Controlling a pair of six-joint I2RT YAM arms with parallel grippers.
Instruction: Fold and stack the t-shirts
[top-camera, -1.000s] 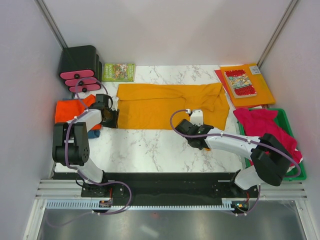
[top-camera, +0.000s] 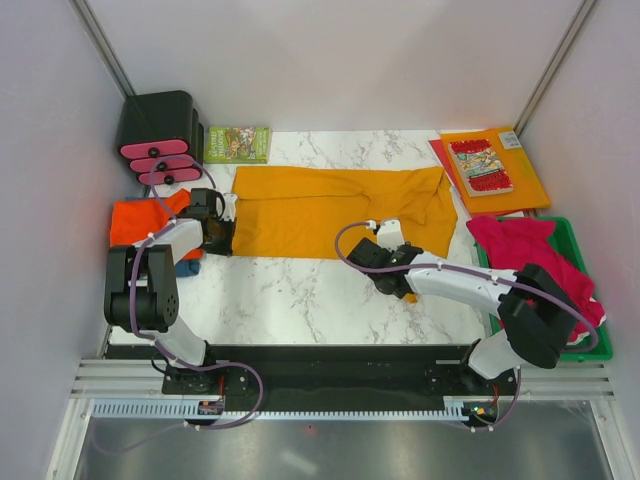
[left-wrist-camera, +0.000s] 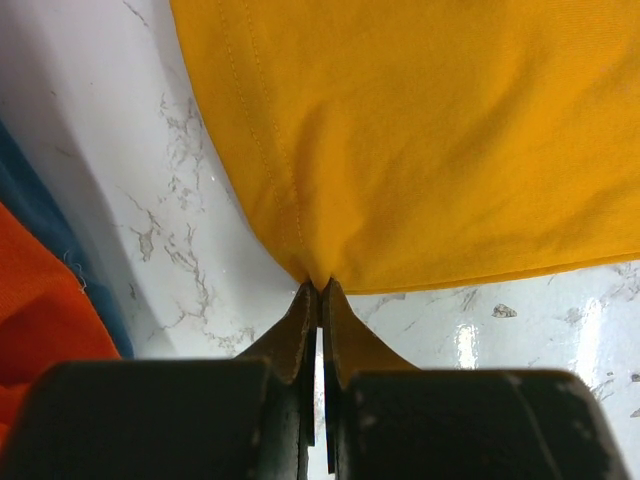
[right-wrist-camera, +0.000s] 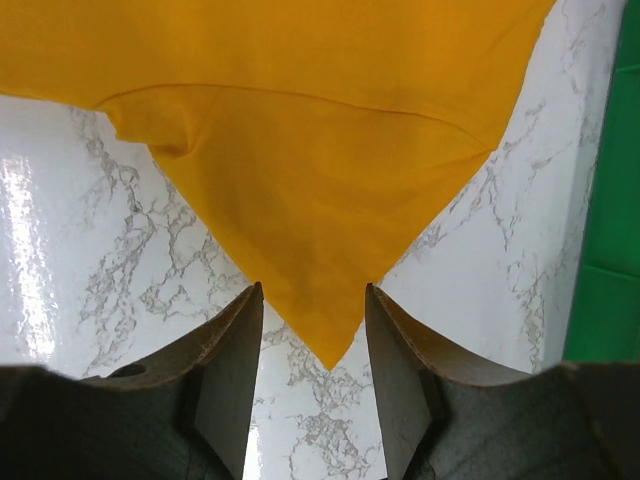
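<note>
An orange-yellow t-shirt (top-camera: 300, 225) lies spread across the middle of the table, its far side partly folded over. In the left wrist view, the shirt's near-left corner (left-wrist-camera: 318, 262) is pinched between the tips of my left gripper, which is shut on it. My right gripper is open above a pointed sleeve corner (right-wrist-camera: 325, 325) at the shirt's near right; the cloth lies between and beyond its fingers, not gripped. A small flap (right-wrist-camera: 165, 120) of cloth is creased left of that sleeve.
Orange and blue folded cloths (top-camera: 140, 220) lie at the left. A black drawer box (top-camera: 158, 122) and a green book (top-camera: 237, 145) stand behind. At the right sits a green bin (top-camera: 566, 245) with red cloth (top-camera: 525, 255). The table's front is bare.
The right arm has shifted very slightly. The left gripper and the shirt show almost no movement.
</note>
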